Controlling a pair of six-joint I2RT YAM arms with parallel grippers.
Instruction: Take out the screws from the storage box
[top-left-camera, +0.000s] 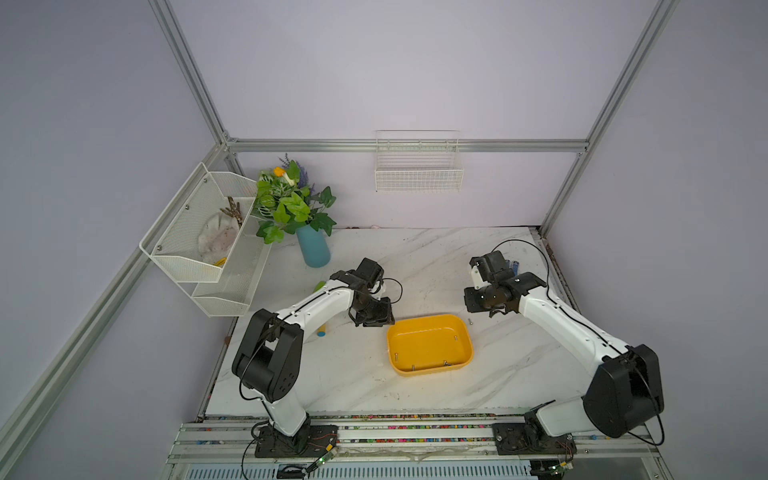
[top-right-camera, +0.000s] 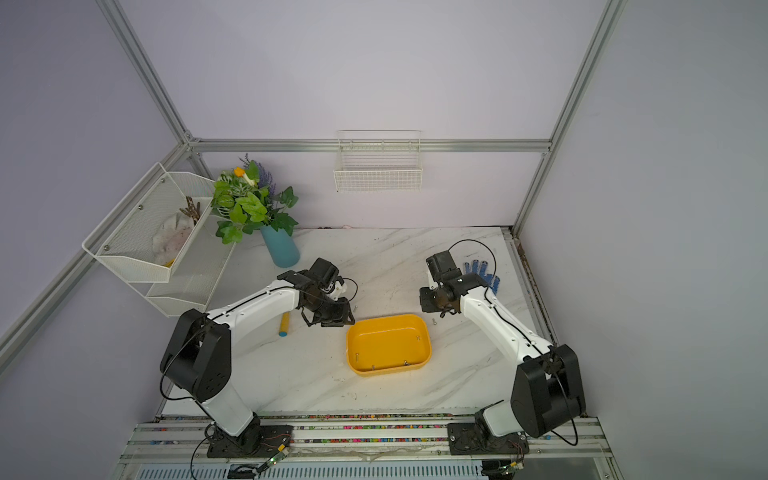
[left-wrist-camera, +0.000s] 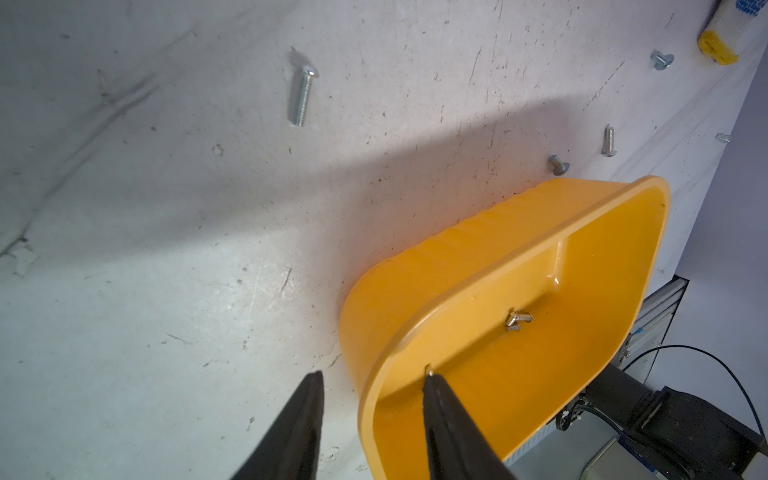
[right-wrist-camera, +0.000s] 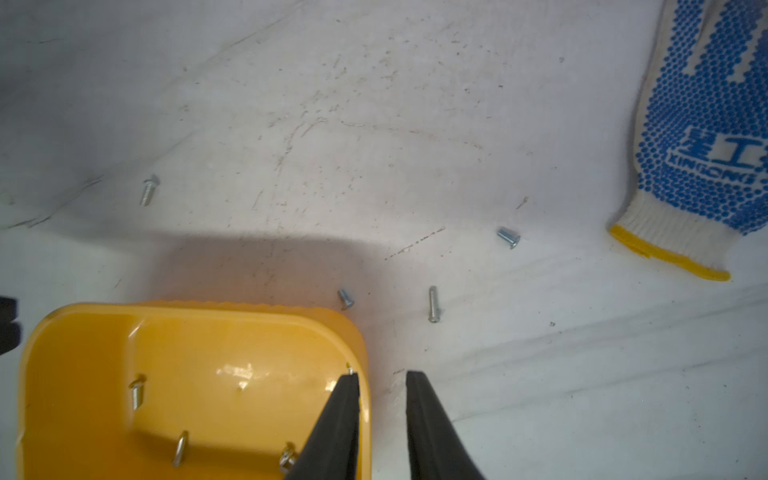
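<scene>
The yellow storage box (top-left-camera: 429, 344) lies front centre with several screws (right-wrist-camera: 180, 448) inside. Several loose screws (left-wrist-camera: 304, 94) lie outside it on the table, behind and to the right. My left gripper is over the box's left back corner, fingers apart with nothing visible between them. My right gripper hangs above and right of the box's back right, its fingers somewhat apart, nothing visible held between them.
A blue dotted glove (right-wrist-camera: 696, 160) lies at the right. A vase with plants (top-left-camera: 314, 248) stands back left beside a white wire rack. The middle back of the table is clear.
</scene>
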